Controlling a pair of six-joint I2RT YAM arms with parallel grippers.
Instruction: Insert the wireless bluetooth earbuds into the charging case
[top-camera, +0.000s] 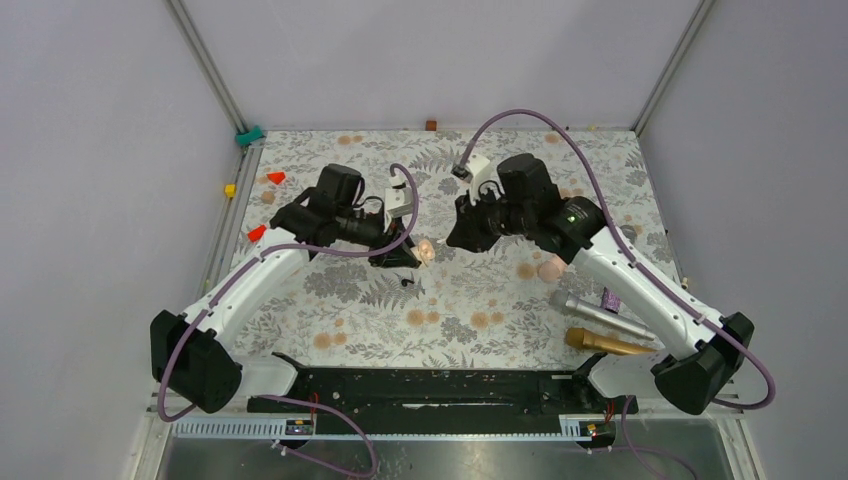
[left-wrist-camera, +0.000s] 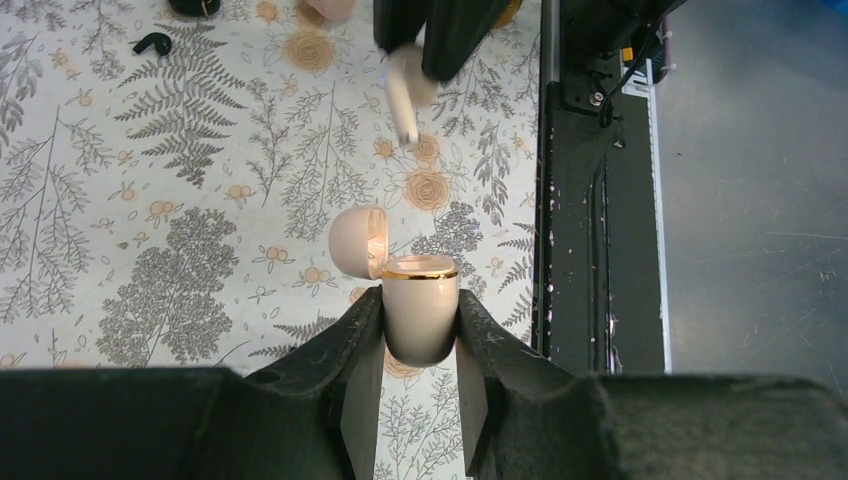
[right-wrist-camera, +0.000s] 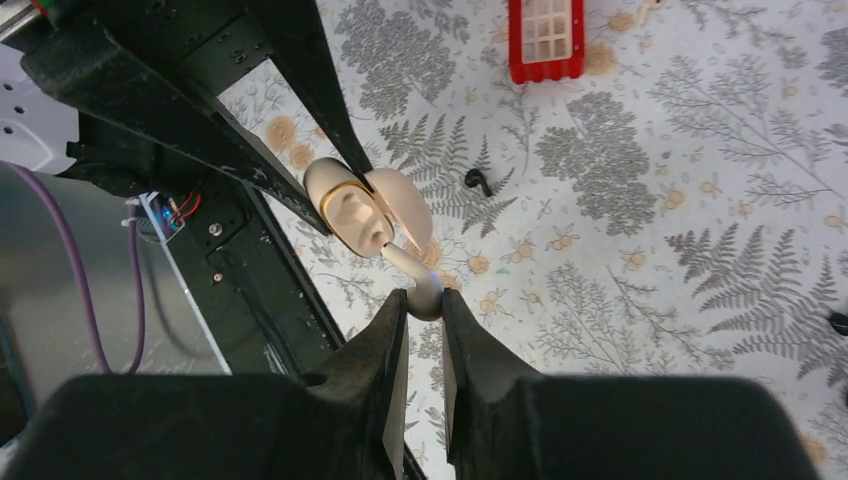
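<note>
My left gripper is shut on the open charging case, cream with a gold rim, its lid standing open. My right gripper is shut on a white earbud. In the right wrist view the earbud's stem reaches up to the case's edge beside its cavities; whether it touches, I cannot tell. In the top view both grippers face each other over the table's middle.
A red-rimmed tray and a small black earbud lie on the floral table. Several cylinders, among them silver and gold ones, lie at the right.
</note>
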